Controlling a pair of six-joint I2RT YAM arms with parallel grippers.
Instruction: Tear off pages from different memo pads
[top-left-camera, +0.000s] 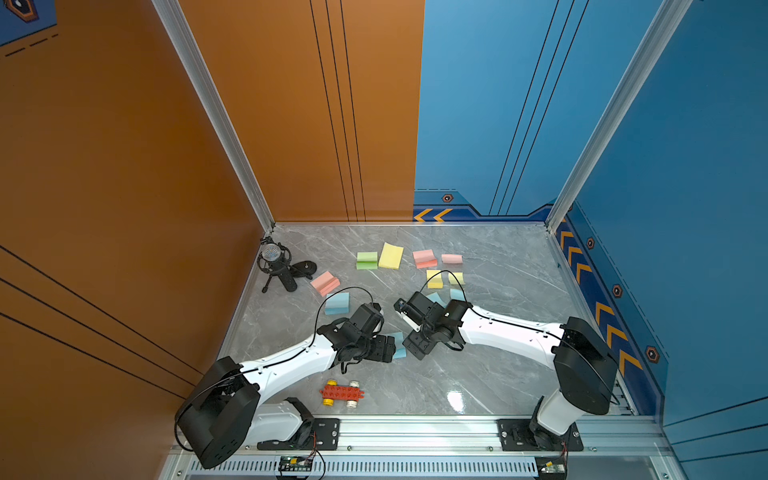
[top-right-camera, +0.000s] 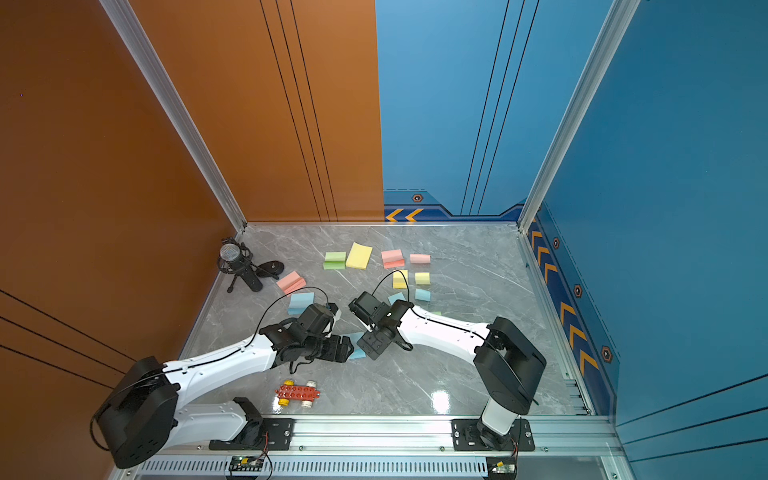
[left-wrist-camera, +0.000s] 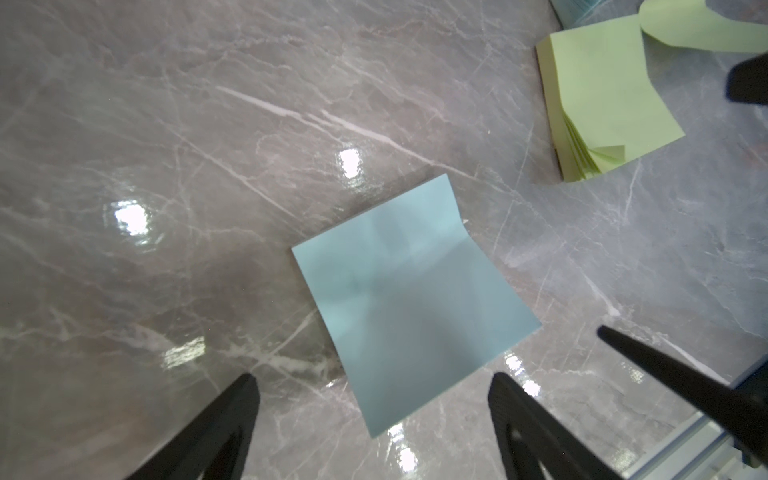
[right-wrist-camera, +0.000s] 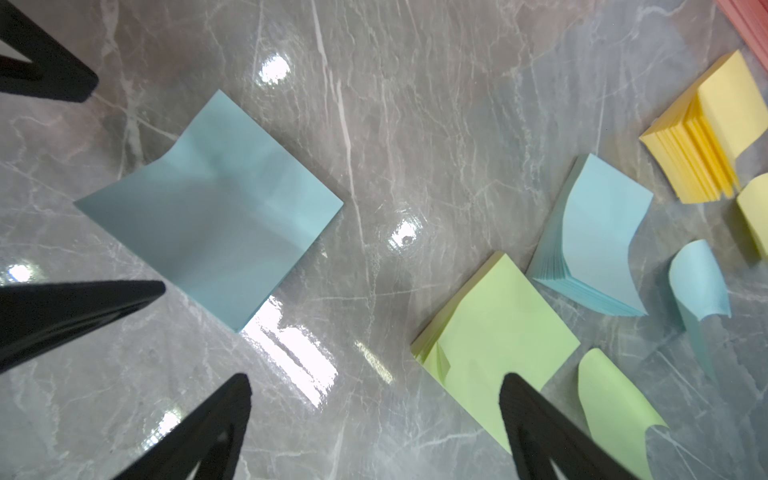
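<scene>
A light blue memo sheet or pad, one side curled up, lies on the grey marble table between my grippers; its thickness cannot be told. My left gripper is open beside it, fingers apart and nothing between them. On the opposite side my right gripper also stands open and empty. A yellow-green pad has a curled loose page next to it. Farther along are a thick blue pad with a loose blue page, and a yellow pad with a loose yellow page.
Toward the back lie pink, green and large yellow papers. At left are a pink and a blue piece, plus a black device on a stand. A red toy sits at front left.
</scene>
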